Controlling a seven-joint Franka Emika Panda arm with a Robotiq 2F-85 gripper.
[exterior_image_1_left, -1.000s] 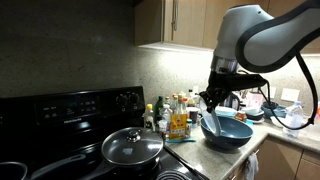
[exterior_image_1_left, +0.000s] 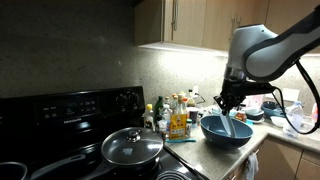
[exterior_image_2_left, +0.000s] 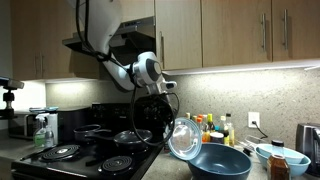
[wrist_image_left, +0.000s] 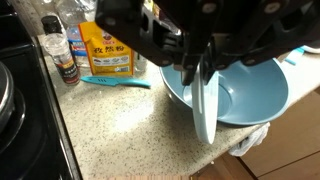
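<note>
A round pale disc, a plate or a lid (exterior_image_2_left: 185, 139), is held on edge by my gripper, which is shut on its rim. In the wrist view the disc (wrist_image_left: 205, 110) appears almost edge-on, over the near left side of a blue bowl (wrist_image_left: 248, 95). The same bowl (exterior_image_1_left: 226, 138) sits on the counter below the gripper (exterior_image_1_left: 229, 105) in exterior view 1. Exterior view 2 has the disc over the left rim of the bowl (exterior_image_2_left: 222, 160). Whether the disc touches the bowl, I cannot tell.
Left of the bowl is the stove with a lidded pan (exterior_image_1_left: 132, 148). Several bottles and a yellow packet (wrist_image_left: 115, 55) crowd the counter's back. A teal knife (wrist_image_left: 115, 81) lies beside the bowl. Bare counter (wrist_image_left: 130, 135) shows in front.
The gripper has moved to the right with the disc in it, from the bowl's left side to above the bowl in exterior view 1. The bowl looks unmoved.
</note>
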